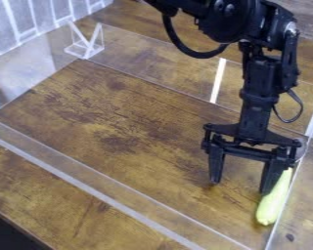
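My black gripper (pixel 242 172) hangs low over the wooden surface on the right, fingers apart with nothing seen between them. A long pale yellow-green object (pixel 270 205) lies at the right edge beside a clear wall, just right of and below my right finger, which partly hides its upper end. Whether that finger touches it I cannot tell.
Clear low walls (pixel 101 178) border the wooden surface (pixel 107 127). A white bracket (pixel 85 44) stands at the upper left, and a white rack (pixel 16 20) is in the corner. The middle and left of the surface are clear.
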